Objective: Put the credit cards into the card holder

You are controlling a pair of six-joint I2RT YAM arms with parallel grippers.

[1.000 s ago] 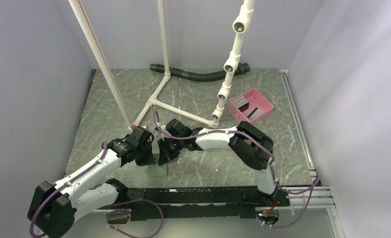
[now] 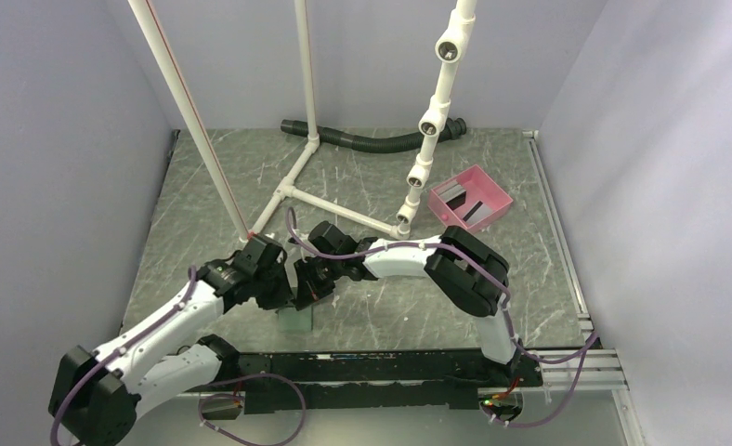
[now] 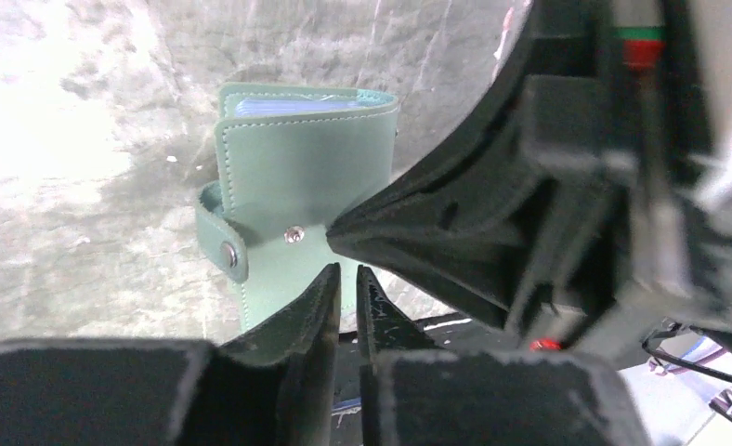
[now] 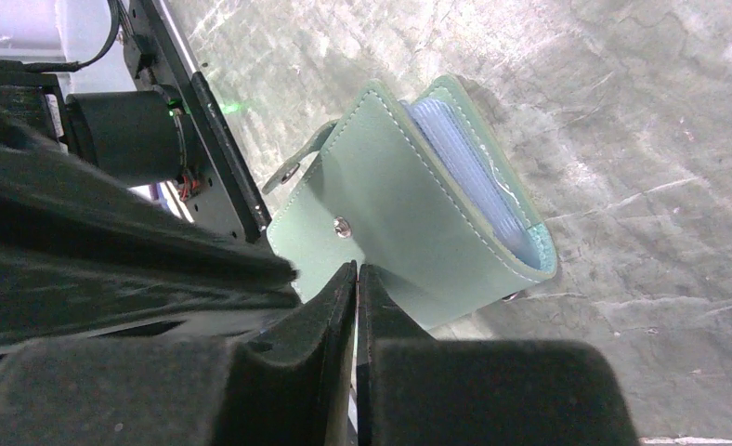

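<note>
The pale green card holder (image 2: pixel 295 320) is at the table's front left, mostly covered by my grippers in the top view. In the left wrist view the folded holder (image 3: pixel 297 177) shows clear sleeves inside its top edge, and its strap (image 3: pixel 221 234) hangs unfastened. My left gripper is narrowly open, its tips over the lower cover. My right gripper is shut at the cover below the metal snap (image 4: pixel 342 227); nothing shows between its fingers. Several cards (image 2: pixel 451 193), light and dark, lie in a pink box (image 2: pixel 498 178) at the right.
A frame of white pipes (image 2: pixel 339 212) stands behind my grippers, with a black hose (image 2: pixel 372 144) farther back. My two grippers are very close together over the holder. Bare table (image 2: pixel 437 316) lies to the right, and a dark rail (image 2: pixel 381 367) runs along the front.
My left arm has shifted slightly, its elbow a little farther left and its gripper a touch lower in the top view. The right arm, the holder and the box look the same.
</note>
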